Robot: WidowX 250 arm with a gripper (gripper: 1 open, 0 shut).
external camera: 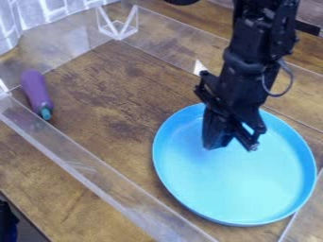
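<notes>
My gripper (221, 132) hangs from the top right over the back part of a large blue plate (233, 187), its dark fingers pointing down. It looks shut, with nothing visible held; whether the tips touch the plate I cannot tell. The arm hides part of the plate's back rim.
A purple object with a teal tip (36, 90) lies at the left on the wooden surface (108, 132). Clear plastic walls edge the workspace. The wood left of the plate is clear.
</notes>
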